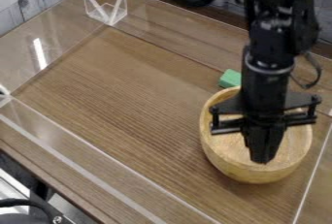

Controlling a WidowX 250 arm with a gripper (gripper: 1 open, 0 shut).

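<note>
The black gripper [263, 121] hangs down over a round wooden bowl [234, 170] on the right side of the table, its fingers reaching to the bowl's interior. The fingers stand apart, though motion blur hides how far and whether anything is between them. A small green object [231, 78] lies behind the bowl, just left of the arm, partly hidden by it.
The wooden table [104, 107] is clear on the left and middle. A clear V-shaped plastic piece [104, 5] stands at the back left. A wall runs along the back right edge.
</note>
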